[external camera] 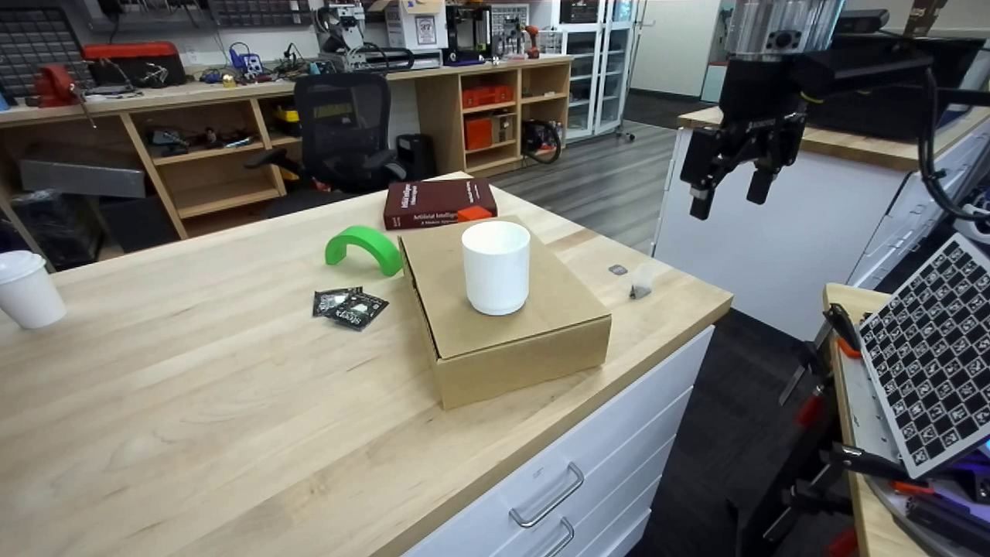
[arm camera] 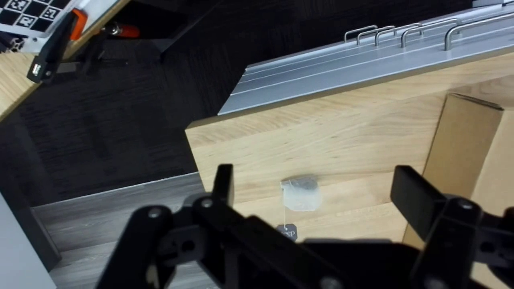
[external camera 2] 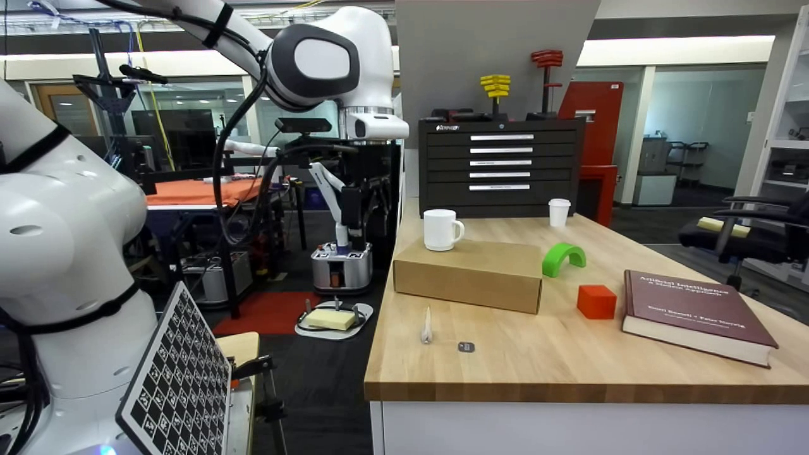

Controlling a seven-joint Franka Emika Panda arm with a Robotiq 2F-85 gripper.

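Note:
My gripper (external camera: 730, 206) is open and empty, high above floor level beyond the table's right corner in exterior view 1. Its two fingers stand wide apart in the wrist view, with a pale tea bag (arm camera: 302, 193) visible below between them. A thin string joins the bag to a small dark tag (arm camera: 287, 231). The tag lies flat and the bag stands upright on the wooden table (external camera 2: 485, 371) near its edge, apart from the gripper. A white mug (external camera: 496, 268) stands upright on a closed cardboard box (external camera: 520, 351); its handle (external camera 2: 459, 230) shows in exterior view 2.
A green arch (external camera: 363, 247), dark sachets (external camera: 349, 307), a red block (external camera 2: 596, 302), a maroon book (external camera 2: 694, 311) and a white paper cup (external camera 2: 559, 212) share the table. The box rises beside the tea bag. Bare wood covers the table's left side in exterior view 1.

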